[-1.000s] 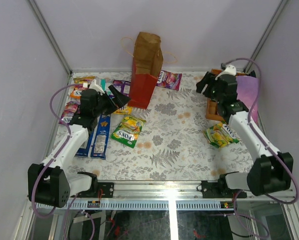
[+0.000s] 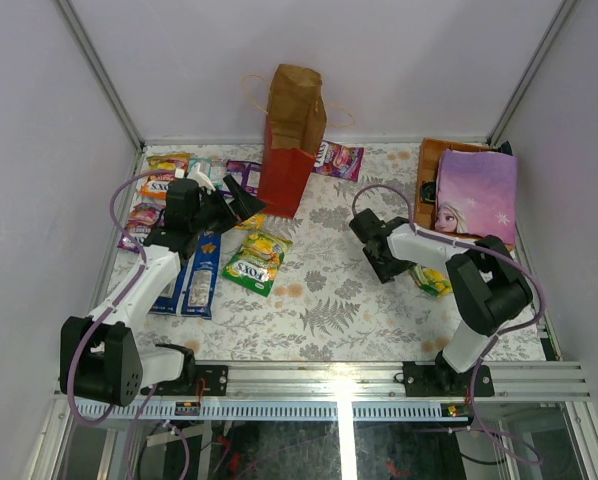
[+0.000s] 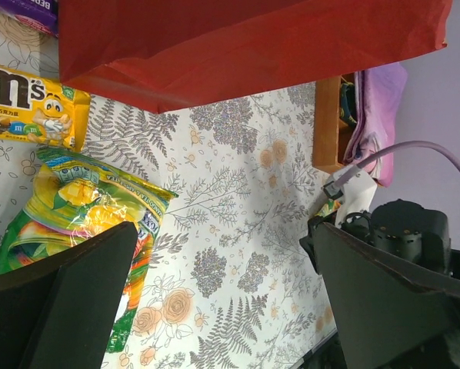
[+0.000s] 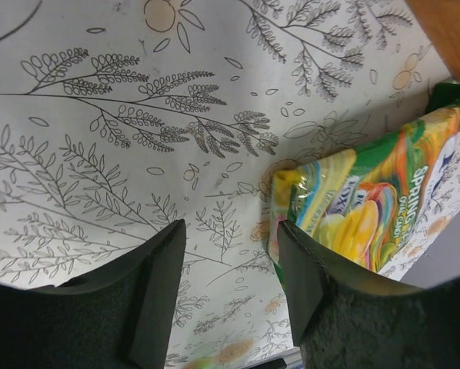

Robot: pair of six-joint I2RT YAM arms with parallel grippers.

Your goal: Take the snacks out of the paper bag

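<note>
A red and brown paper bag (image 2: 291, 150) stands upright at the back middle of the table. In front of its base, my left gripper (image 2: 244, 200) hangs open with nothing between its fingers. A green snack bag (image 2: 258, 262) lies on the table below the left gripper, and a yellow M&M's pack (image 3: 34, 105) lies beside it. Low over the right side, my right gripper is part open, its fingers apart and empty. Another green snack bag (image 4: 368, 188) lies just beyond its right finger. What the paper bag holds inside is hidden.
A wooden box (image 2: 426, 190) with a purple cloth (image 2: 476, 190) stands at the back right. Several snack packs, among them a blue one (image 2: 200, 279), cover the left side. A purple pack (image 2: 338, 160) lies right of the paper bag. The table's middle is otherwise clear.
My right gripper has come down and forward from above the wooden box to the table beside the green snack bag. The left arm has barely shifted; the packs lie as before.
</note>
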